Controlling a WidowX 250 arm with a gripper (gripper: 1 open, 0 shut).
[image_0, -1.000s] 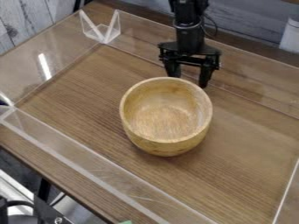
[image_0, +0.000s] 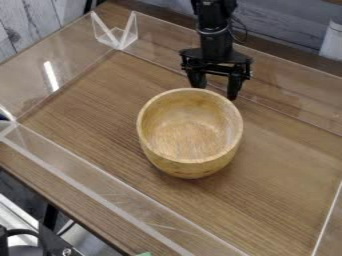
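Observation:
My black gripper (image_0: 215, 70) hangs from the arm at the top centre of the view, low over the wooden table, with its fingers apart and pointing down. It is just behind a large round wooden bowl (image_0: 189, 145), which sits upright on the table and looks empty. Whether the fingertips touch the table is hard to tell.
The wooden table (image_0: 274, 180) is clear to the left and right of the bowl. A white wire-like object (image_0: 116, 30) stands at the back left, and a white object (image_0: 333, 40) is at the back right edge.
The gripper has shifted very slightly near the same spot behind the bowl. The bowl has not moved.

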